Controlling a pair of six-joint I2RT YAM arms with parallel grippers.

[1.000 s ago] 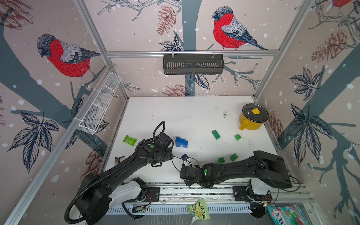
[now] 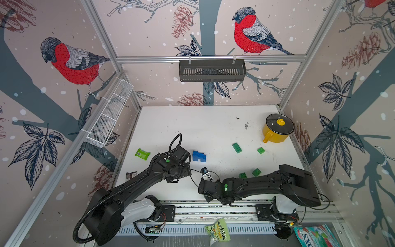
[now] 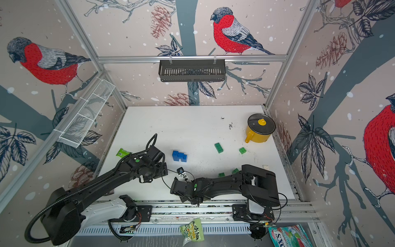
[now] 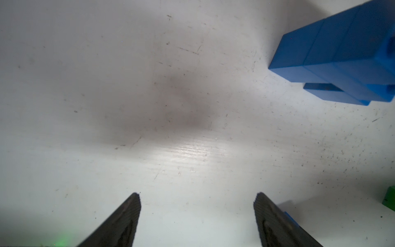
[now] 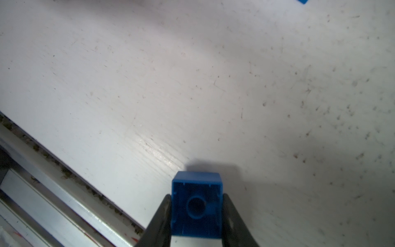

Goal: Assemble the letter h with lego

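A blue brick assembly (image 2: 199, 156) rests mid-table, also seen large at upper right in the left wrist view (image 4: 329, 49). My left gripper hangs over bare table just left of it, fingers apart with nothing between them. My right gripper, low near the table's front edge, is shut on a small blue brick (image 5: 196, 183), whose hollow end faces the camera. Green bricks (image 2: 237, 147) lie on the right half of the table.
A yellow pot (image 2: 271, 133) stands at the back right. A green packet (image 2: 142, 154) lies at left. The back middle of the table (image 2: 193, 119) is clear. The front rail (image 5: 61, 181) is close to my right gripper.
My right arm has shifted very slightly, with its gripper a touch rightward in the top left view. The rest looks nearly unchanged.
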